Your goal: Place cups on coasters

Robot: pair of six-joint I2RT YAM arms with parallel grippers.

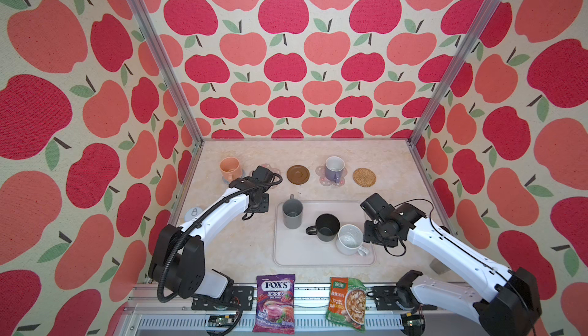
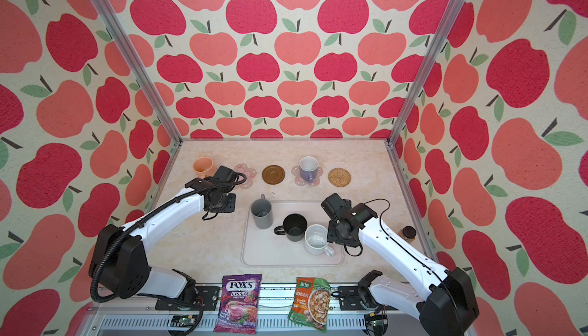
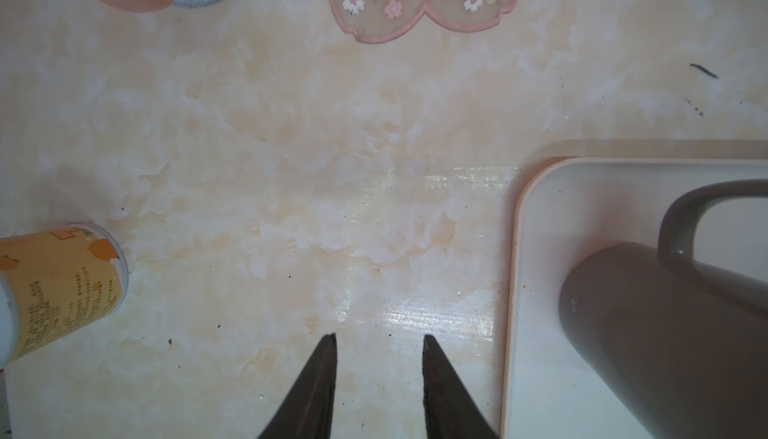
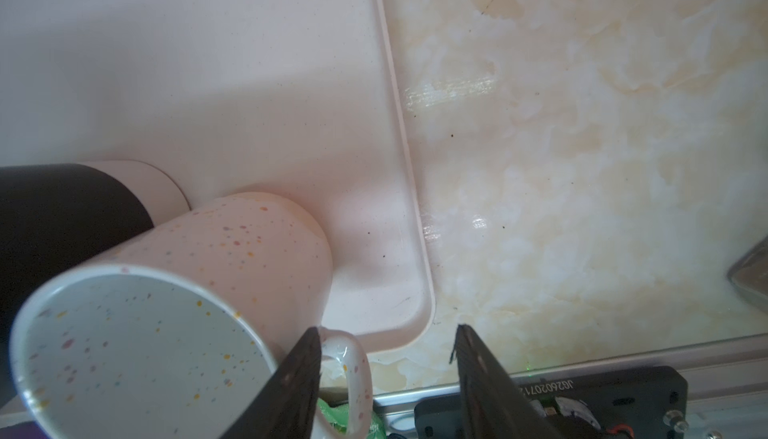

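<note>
On the white tray (image 1: 318, 255) stand a grey cup (image 1: 292, 214), a black cup (image 1: 327, 227) and a speckled white cup (image 1: 349, 239). Over bare table left of the tray, my left gripper is part open and empty. My right gripper is open beside the white cup; the white cup's handle (image 4: 356, 379) appears between its fingers, unheld. At the back, a peach cup (image 1: 230, 168) sits on a grey coaster and a lavender cup (image 1: 334, 169) on a pink flower coaster. Another pink coaster (image 2: 245, 175), a brown coaster (image 1: 297, 175) and a woven coaster (image 1: 364, 177) carry no cup.
A can with a yellow label (image 3: 68, 287) stands at the table's left. A dark-topped jar (image 2: 408, 233) stands at the far right. Two snack packets (image 1: 275, 304) lie along the front rail. Between tray and coasters the table is clear.
</note>
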